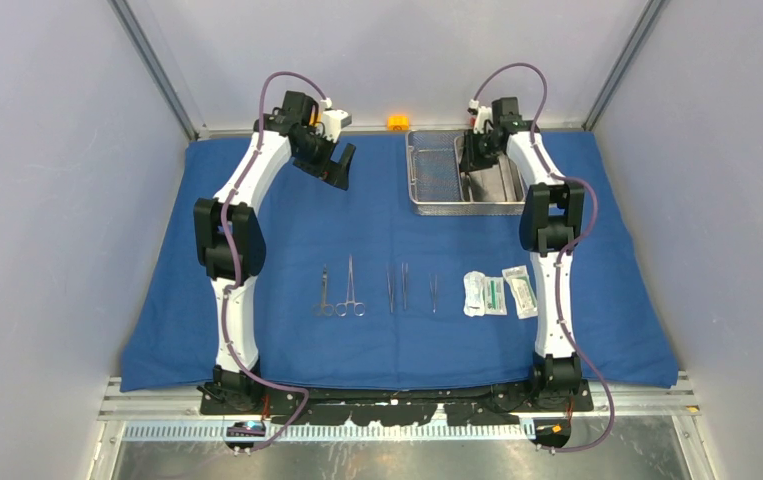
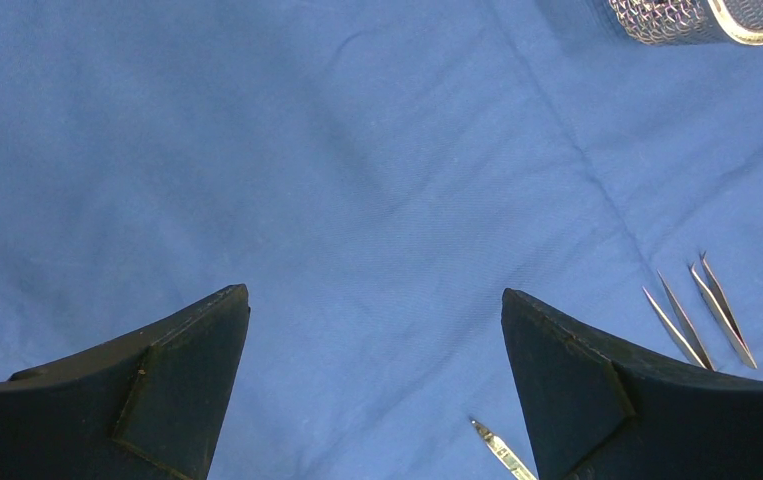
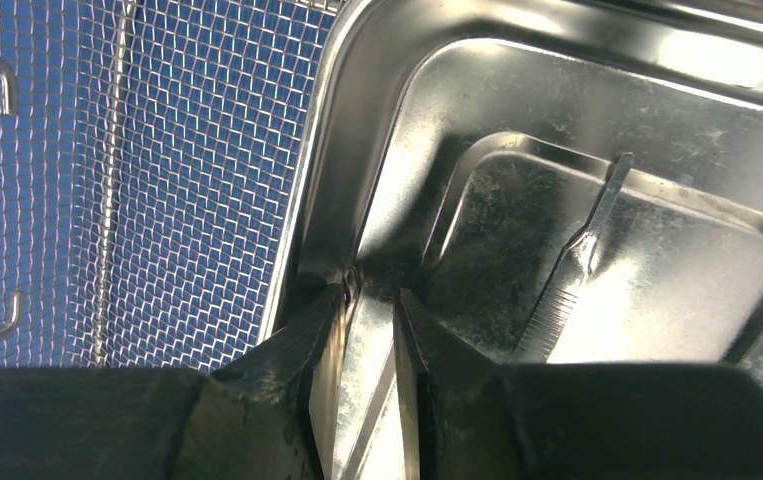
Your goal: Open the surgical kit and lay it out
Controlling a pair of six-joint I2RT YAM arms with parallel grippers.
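In the right wrist view a shiny metal tray (image 3: 517, 90) holds a scalpel handle (image 3: 594, 235) with a ridged grip, lying right of my right gripper. That gripper is down at the tray's left side, its fingers a narrow gap apart. A thin tool (image 3: 350, 283) shows by the left fingertip, partly hidden; whether it is between the fingers is unclear. My left gripper (image 1: 341, 165) hangs wide open and empty over bare cloth. On the cloth lie scissors (image 1: 324, 293), a clamp (image 1: 351, 292), several tweezers (image 1: 404, 287) and white packets (image 1: 484, 294).
The wire mesh basket (image 1: 435, 209) stands at the back right with the metal tray in its right part. A yellow block (image 1: 398, 123) sits behind, at the back wall. Blue cloth (image 1: 387, 220) is clear between the basket and the row of instruments.
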